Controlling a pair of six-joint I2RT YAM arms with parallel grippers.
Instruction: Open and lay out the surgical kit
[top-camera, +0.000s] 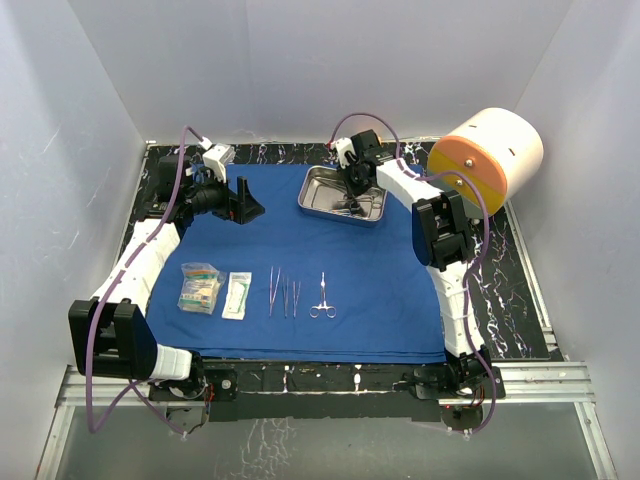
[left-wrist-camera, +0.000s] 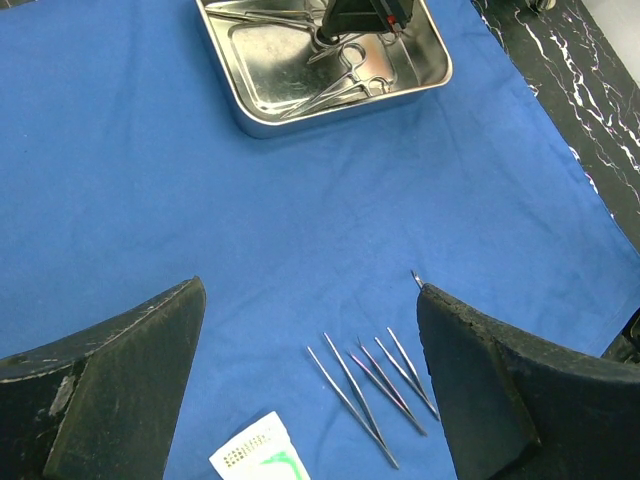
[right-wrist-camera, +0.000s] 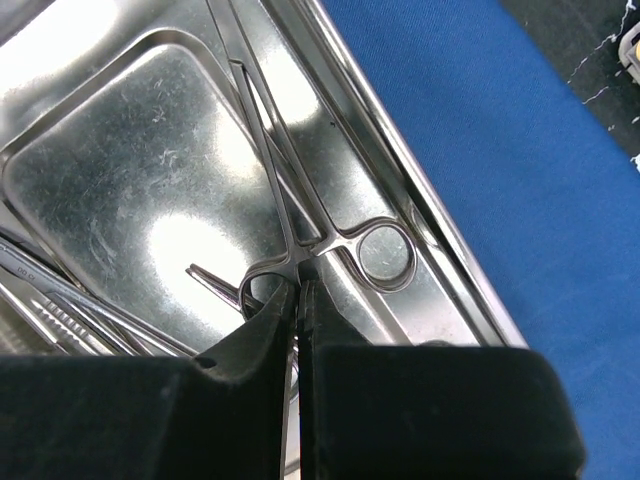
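Note:
The metal tray (top-camera: 312, 206) rests on the blue cloth at the back, with ring-handled instruments inside. My right gripper is down in it, shut, its tips touching a ring handle of the long clamp (right-wrist-camera: 300, 200); I cannot tell whether any metal is pinched. Toward the front lie tweezers (top-camera: 273, 290), thin instruments (top-camera: 285, 295) and a ring-handled clamp (top-camera: 323, 300), side by side. Left of these are a white packet (top-camera: 236, 296) and a clear bag (top-camera: 201, 288). Over bare cloth, left of the tray, my left gripper hangs open and empty.
A yellow and cream drum-shaped object (top-camera: 487, 155) stands at the back right, near the right arm. Bare blue cloth (top-camera: 390, 290) stretches across the front right, and more is free between the tray and the laid-out row.

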